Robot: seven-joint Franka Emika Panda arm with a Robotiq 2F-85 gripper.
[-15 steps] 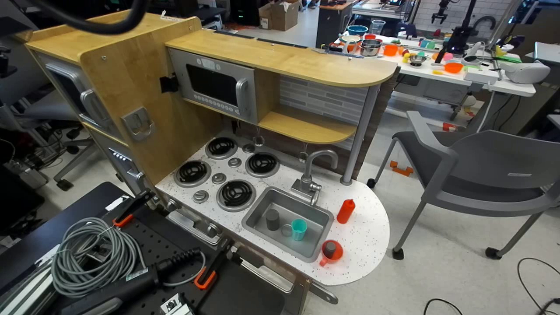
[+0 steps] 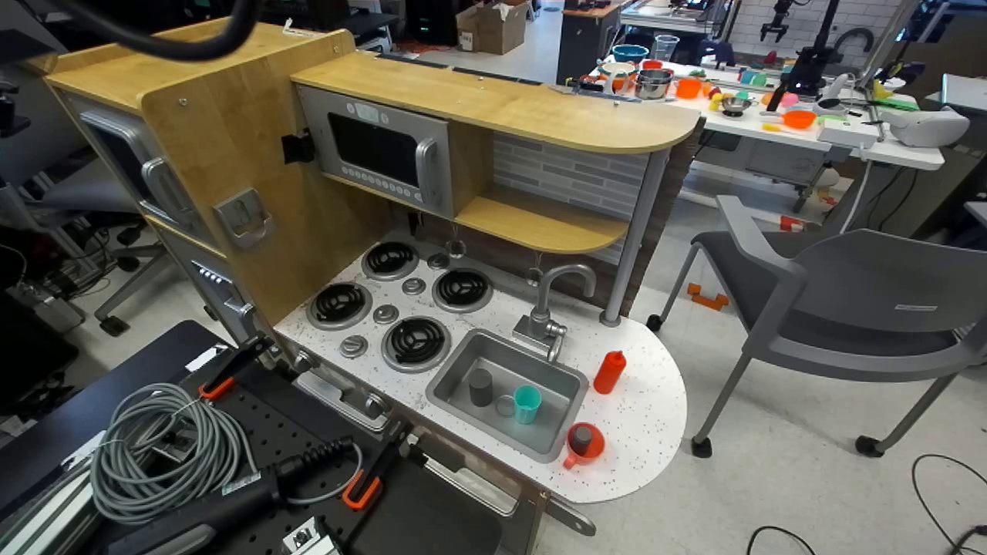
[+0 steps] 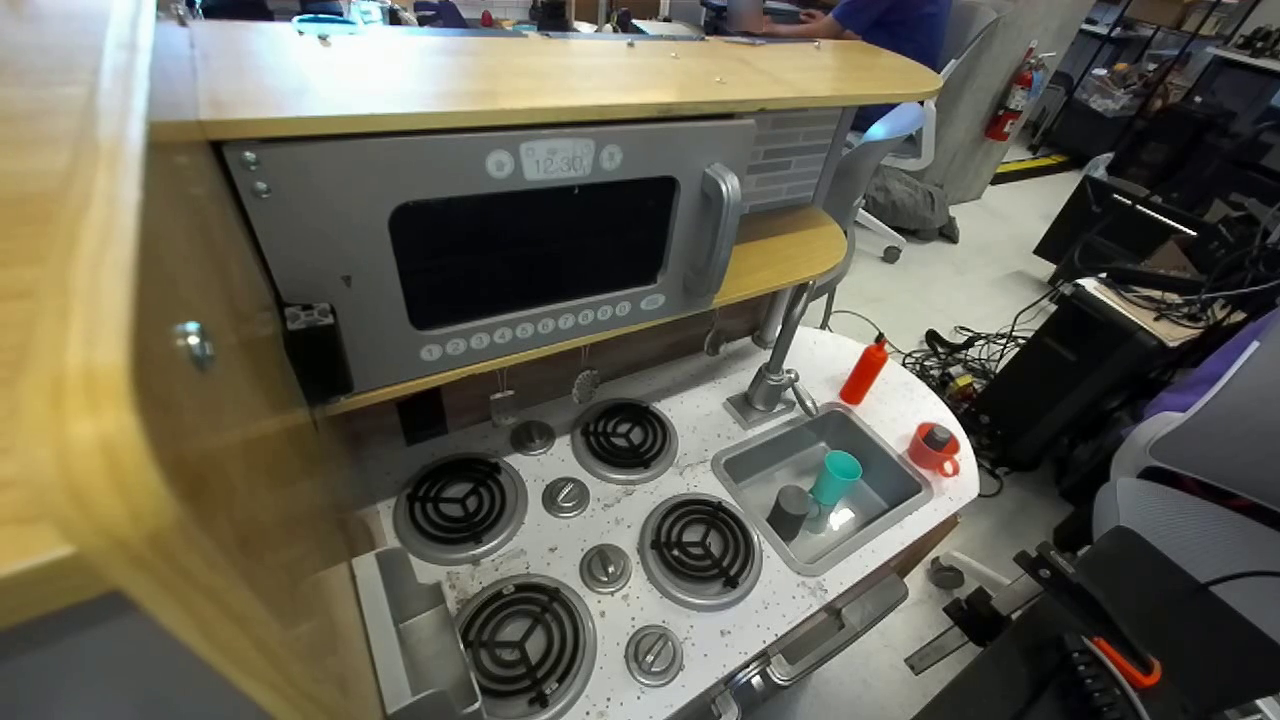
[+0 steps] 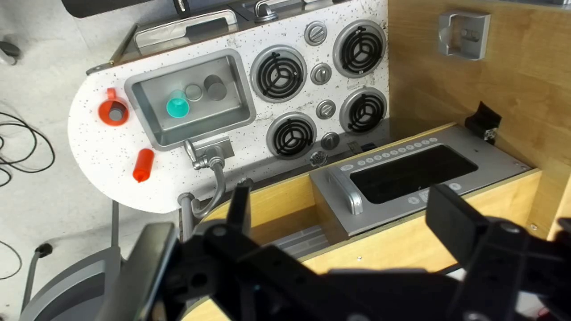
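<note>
Wide apart, the black fingers of my open gripper hang high above the toy kitchen in the wrist view, with nothing between them. In the grey sink a teal cup and a dark grey cylinder stand apart. An orange-red cup with a handle rests on the counter at the sink's right, a dark grey piece inside it. Behind it a red squeeze bottle stands upright. Neither exterior view shows the gripper.
The tap rises behind the sink. Several stove burners lie to its left. A closed microwave and wooden shelf overhang the counter's back. The rounded counter end has free room.
</note>
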